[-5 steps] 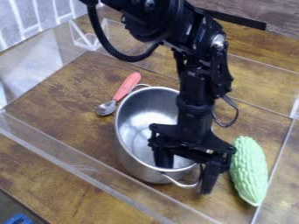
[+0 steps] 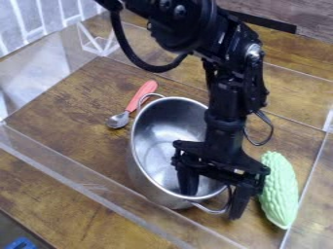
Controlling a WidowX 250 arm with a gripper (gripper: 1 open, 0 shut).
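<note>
A steel pot (image 2: 154, 148) with wire handles stands in the middle of the wooden surface. My black gripper (image 2: 212, 195) is down at the pot's right side, its fingers reaching over the rim and near the front handle; whether they hold anything is hard to see. A pale green corn-cob-shaped object (image 2: 279, 190) lies just right of the pot and gripper. A spoon with a pink handle (image 2: 140, 95) lies behind the pot on the left.
Clear plastic walls (image 2: 39, 78) border the wooden surface (image 2: 78, 117), which has free room at the left. A blue object (image 2: 19, 243) shows at the bottom left corner.
My gripper has lowered slightly and shifted a little to the right over the last second. The pot has tilted and shifted slightly with the gripper; the other objects look almost unchanged.
</note>
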